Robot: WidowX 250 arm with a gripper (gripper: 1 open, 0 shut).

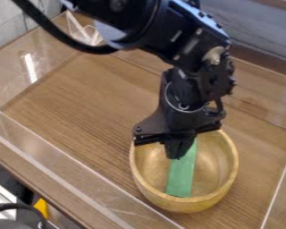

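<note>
A wooden bowl point(209, 190) sits toward the lower right, with a flat green bar point(180, 180) lying inside it. My black gripper point(174, 148) is over the bowl's back-left part, its fingertips close above the bar's upper end and partly covering it. The fingers look shut, with nothing visible between them; whether they touch the bar I cannot tell.
The wooden table point(64, 114) is clear to the left and right of the bowl. A grey wall stands at the back left. Cables and a small yellow item point(39, 207) are at the lower left, off the table's edge.
</note>
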